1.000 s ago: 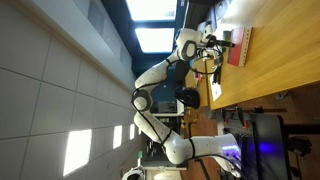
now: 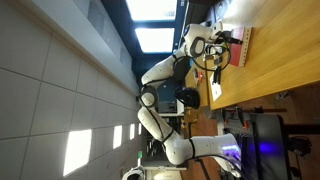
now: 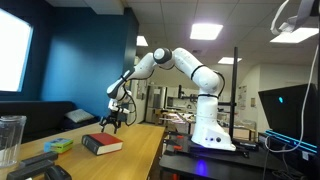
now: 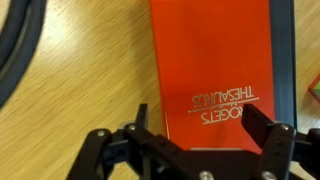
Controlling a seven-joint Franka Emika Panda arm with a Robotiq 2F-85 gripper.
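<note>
A thick red book (image 4: 212,60) with "Roget's Thesaurus" printed on its cover fills the middle of the wrist view, its lettering upside down. It lies flat on the wooden table, its red cover facing up, and shows in exterior view 2 as a red and dark block (image 3: 102,146). My gripper hangs over the lettered end of the book. Its fingers (image 4: 139,118) are spread wide, with nothing held between them. In exterior view 2 the gripper (image 3: 113,124) is above and just behind the book.
A black curved object (image 4: 22,45) lies left of the book. At the table's left end are a clear glass container (image 3: 11,133), a green-topped item (image 3: 58,145) and dark objects (image 3: 35,164). Bare wooden table (image 3: 142,150) extends right of the book.
In exterior view 1 the arm has shifted slightly to the right over the last second. The book has not visibly moved.
</note>
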